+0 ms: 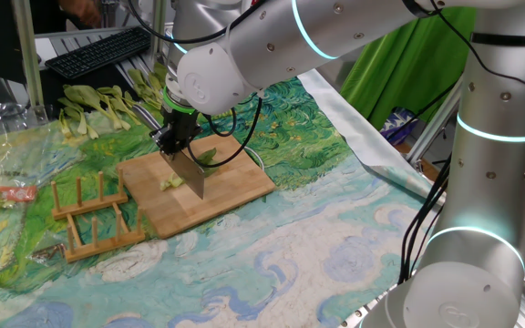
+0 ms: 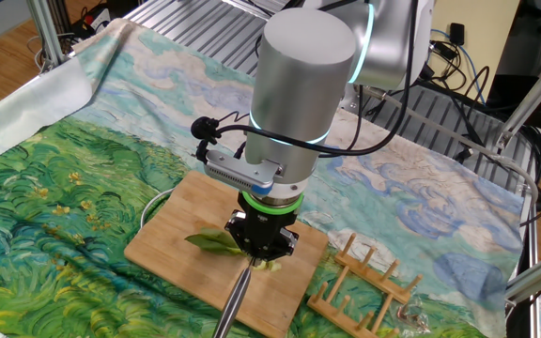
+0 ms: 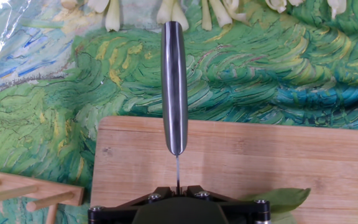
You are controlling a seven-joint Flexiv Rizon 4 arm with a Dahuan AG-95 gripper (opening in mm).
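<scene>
A broad-bladed knife is held by my gripper, which is shut on it near where handle and blade meet. Its steel handle points away from the gripper in the wrist view. The blade hangs over the wooden cutting board; whether its edge touches the board cannot be told. On the board lies a leafy green vegetable, with small pale pieces beside the blade. In the wrist view one leaf shows to the right of the gripper, and the blade is mostly hidden below it.
A wooden peg rack stands close beside the board. More leafy greens lie behind, near a clear plastic bag. The patterned cloth in front of the board is clear.
</scene>
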